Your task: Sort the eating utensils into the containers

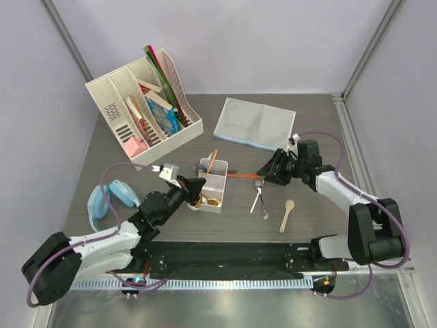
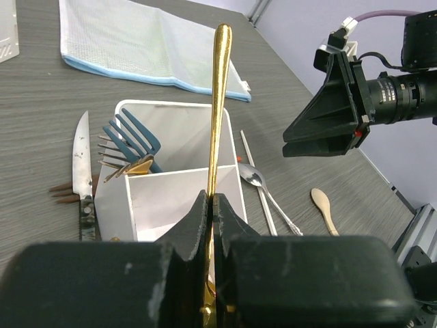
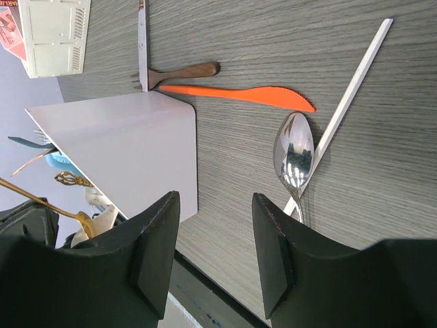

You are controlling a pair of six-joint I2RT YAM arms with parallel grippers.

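My left gripper is shut on a long gold utensil (image 2: 217, 102), held upright over the white two-section container (image 2: 116, 205). Blue and gold forks (image 2: 136, 143) lie in its back section. A knife (image 2: 82, 157) lies left of it. My right gripper hangs open above the table, over a silver spoon (image 3: 295, 157), a white stick (image 3: 351, 89), an orange knife (image 3: 266, 96) and a wooden fork (image 3: 191, 72). A wooden spoon (image 1: 287, 212) lies at the front right.
A large white organizer (image 1: 177, 142) with books stands at the back left. A pale mat (image 1: 252, 123) lies at the back. A pair of light-blue headphones lies at the left.
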